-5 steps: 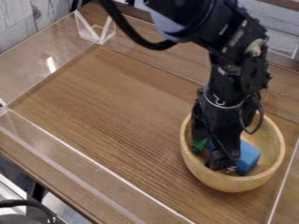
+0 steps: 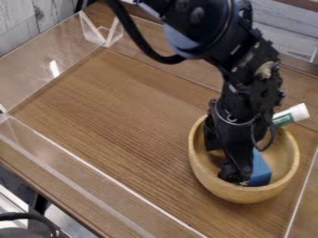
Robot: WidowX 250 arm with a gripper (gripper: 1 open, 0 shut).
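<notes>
My black gripper reaches down into a round wooden bowl on the right of the table, its fingers low inside the bowl. A blue block sits in the bowl beside the fingers. Whether the fingers hold anything is hidden by the gripper's body. A white tube with a green band shows behind the bowl at the right.
The wooden table is clear to the left and front. Clear plastic edging runs along its left side. A white slatted wall stands at the back.
The gripper has shifted slightly and the white tube now sticks out over the bowl's back right rim, where no tube showed before. The green piece seen inside the bowl earlier is now hidden.
</notes>
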